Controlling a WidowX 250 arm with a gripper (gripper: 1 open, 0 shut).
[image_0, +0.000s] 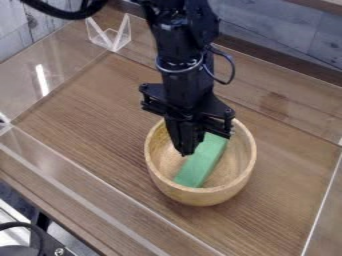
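My black gripper hangs over a cream oval bowl, its lower end at the bowl's back part. A green flat object lies inside the bowl, slanting from front left to back right. The fingertips are dark and partly hidden, so I cannot tell whether they are open or shut, or touching the green object.
The bowl stands on a wooden surface with clear room to the left and right. A clear plastic piece is at the back left. Black cables lie at the front left corner.
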